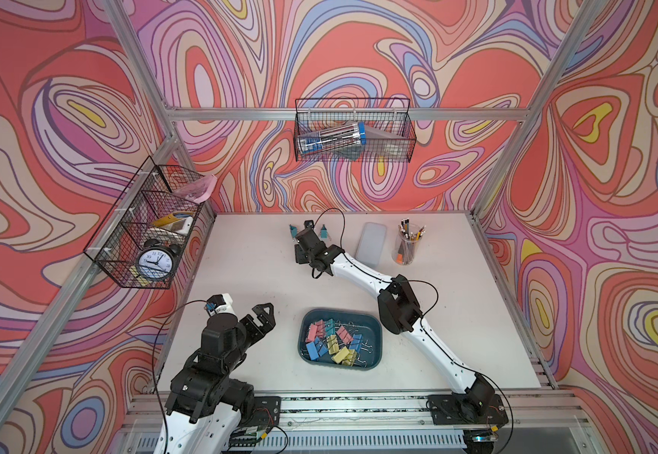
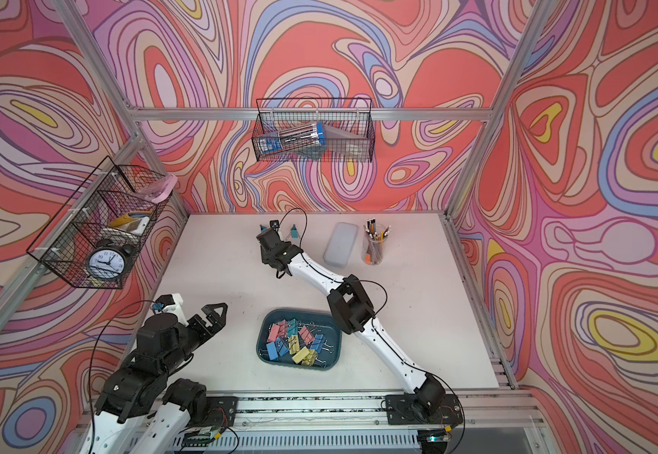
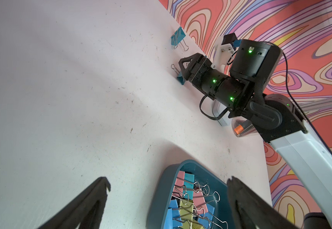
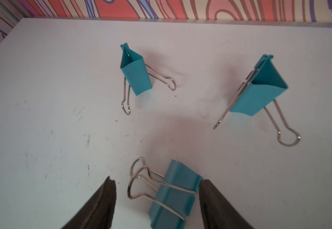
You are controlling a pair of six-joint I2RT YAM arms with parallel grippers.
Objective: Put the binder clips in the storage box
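Observation:
My right gripper is over a teal binder clip (image 4: 175, 202) lying at the back of the table, its fingers apart on either side of it. Two more teal clips, stand just behind it. The blue-grey storage box (image 1: 379, 340) at the front centre holds many pink, teal, yellow and blue clips. My left gripper (image 1: 260, 321) hangs open at the front left, left of the box, with nothing between its fingers.
A pale grey flat lid or case (image 1: 371, 243) and a pen cup (image 2: 372, 249) stand at the back right. Wire baskets hang on the walls. The left and far right of the table are clear.

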